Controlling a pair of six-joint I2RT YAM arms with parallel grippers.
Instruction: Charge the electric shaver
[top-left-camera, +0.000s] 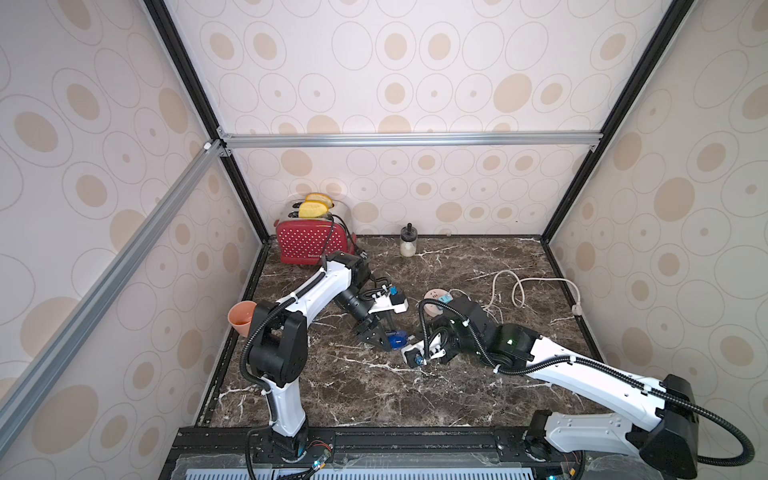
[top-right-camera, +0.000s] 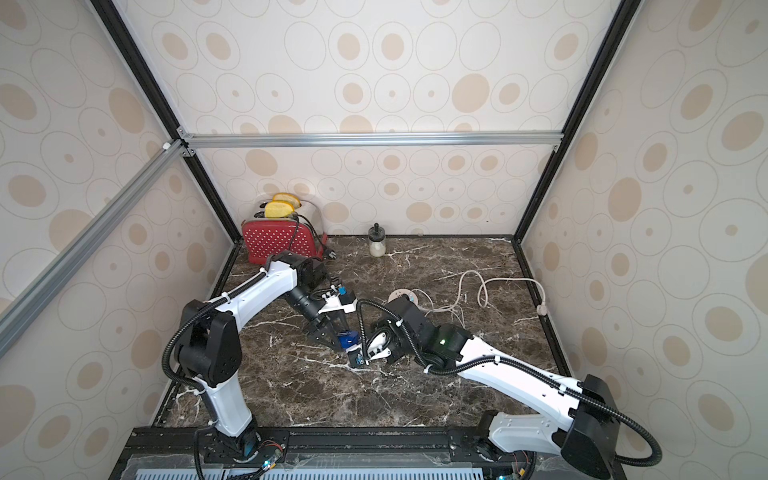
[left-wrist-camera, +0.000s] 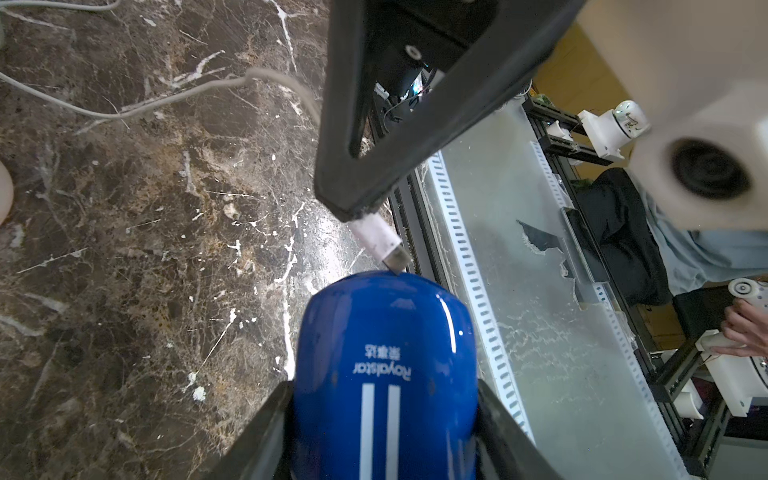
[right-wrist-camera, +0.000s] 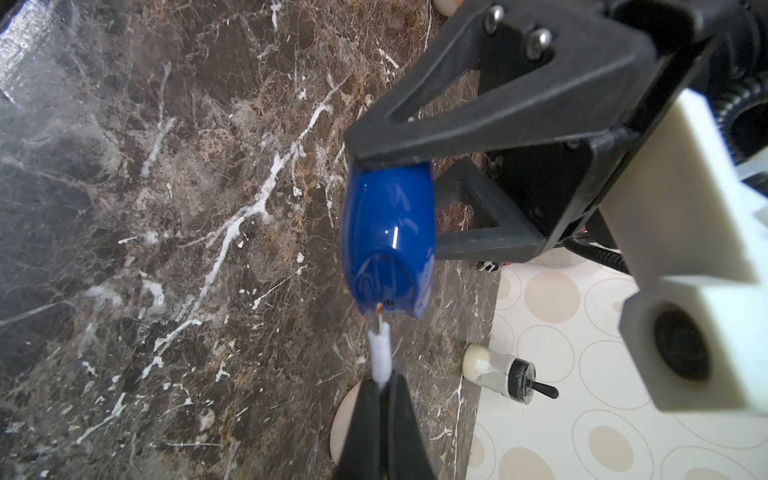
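Observation:
Held between the fingers of my left gripper is a blue shaver (left-wrist-camera: 384, 376), its rounded end facing the right arm. In the right wrist view the shaver (right-wrist-camera: 388, 232) shows a recessed charging socket at its end. My right gripper is shut on the white cable plug (right-wrist-camera: 380, 356). The plug's metal tip stands right at the shaver's socket end; whether it has entered the socket I cannot tell. From the left wrist view, the plug (left-wrist-camera: 377, 237) meets the top of the shaver at a slant.
A white cable (top-left-camera: 520, 280) runs over the right side of the table. Behind are a red toaster (top-left-camera: 312, 240) and a shaker bottle (top-left-camera: 409, 240); an orange cup (top-left-camera: 241, 317) stands left. The front of the table is clear.

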